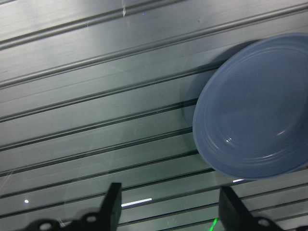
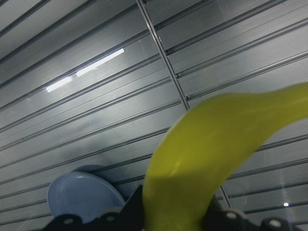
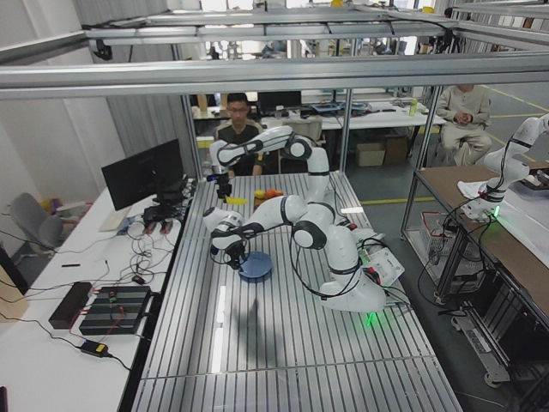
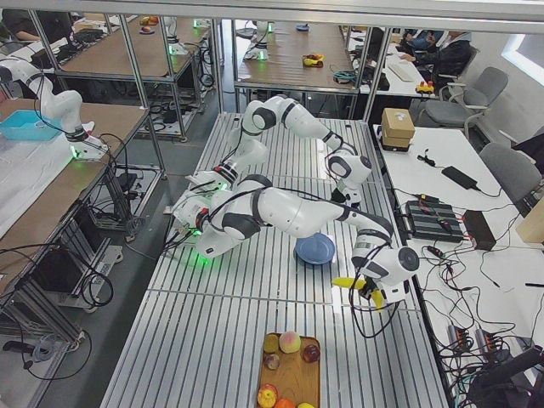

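Observation:
A blue plate [image 4: 314,248] rests on the slatted metal table. In the left wrist view the plate [image 1: 255,106] lies to the right, beside my left gripper, whose fingers stand apart with nothing between them. My right gripper [image 4: 370,293] is shut on a yellow banana [image 4: 346,281], held above the table past the plate; in the right wrist view the banana [image 2: 192,159] fills the space between the fingers.
A wooden tray [image 4: 297,381] with several fruits lies toward one end of the table. Desks with a monitor [image 3: 141,172], cables and boxes border the table. A person [image 3: 238,137] sits beyond it. Much of the table is bare.

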